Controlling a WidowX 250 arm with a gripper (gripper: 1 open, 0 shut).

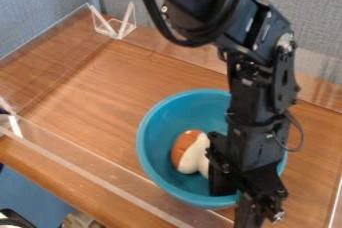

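A blue bowl (167, 122) sits on the wooden table at the centre right. Inside it lies an orange-and-white object (187, 154), perhaps a toy. My black gripper (247, 197) hangs over the bowl's right side and front rim, its tip low beside the toy. The arm hides part of the bowl, and whether the fingers are open or shut is unclear.
A small clear plastic piece (110, 24) stands at the back left. The wooden table (94, 87) is clear left of the bowl. Clear panels edge the table at the front and back.
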